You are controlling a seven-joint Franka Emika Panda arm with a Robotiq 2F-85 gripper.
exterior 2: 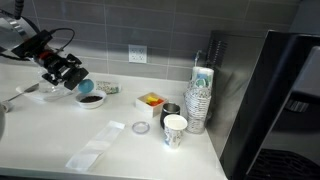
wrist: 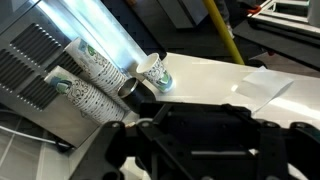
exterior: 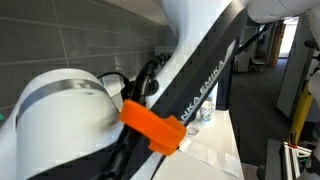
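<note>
My gripper (exterior 2: 68,70) is at the left of the counter in exterior view 2, raised above the surface and tilted. It is shut on an object (wrist: 208,125), which is hidden in the wrist view behind the gripper's own dark parts. A blue round shape (exterior 2: 86,87) shows just below the gripper, perhaps part of what is held. Close under it stands a white bowl (exterior 2: 91,103) with dark contents. In exterior view 1 the arm hides the gripper.
Toward the right stand tall patterned cup stacks (exterior 2: 197,100), a patterned cup (exterior 2: 174,132), a dark metal can (exterior 2: 170,112) and a box of colourful items (exterior 2: 152,104). A clear round piece (exterior 2: 141,128) and a white sheet (exterior 2: 96,144) lie on the counter. The front middle is mostly bare.
</note>
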